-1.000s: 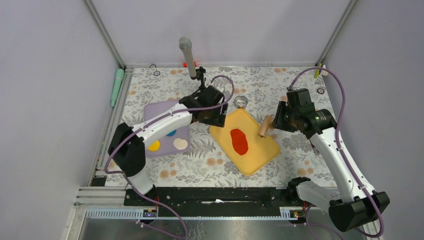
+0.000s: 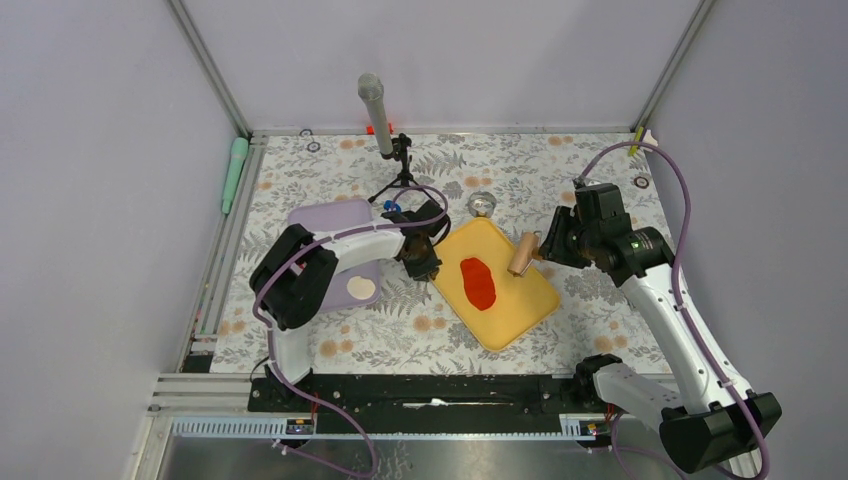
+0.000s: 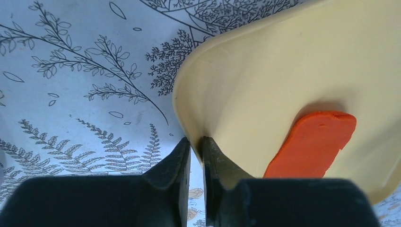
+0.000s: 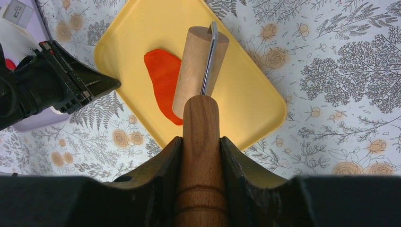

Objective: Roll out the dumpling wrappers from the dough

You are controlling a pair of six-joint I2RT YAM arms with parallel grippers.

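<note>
A flattened red dough piece (image 2: 477,283) lies on the yellow tray (image 2: 520,320). My left gripper is at the tray's left edge, fingers close together around the rim; whether they grip it is unclear. My right gripper is shut on the wooden handle of a rolling pin (image 4: 201,156), whose roller (image 4: 191,66) hangs over the tray to the right of the dough.
A purple tray (image 2: 325,215) with a cream dough round (image 2: 361,287) lies left, partly under the left arm. A metal cup (image 2: 481,203) and a microphone on a stand (image 2: 377,110) stand at the back.
My left gripper has moved down from above the back of the yellow tray to its left edge. The right arm and rolling pin have shifted only slightly.
</note>
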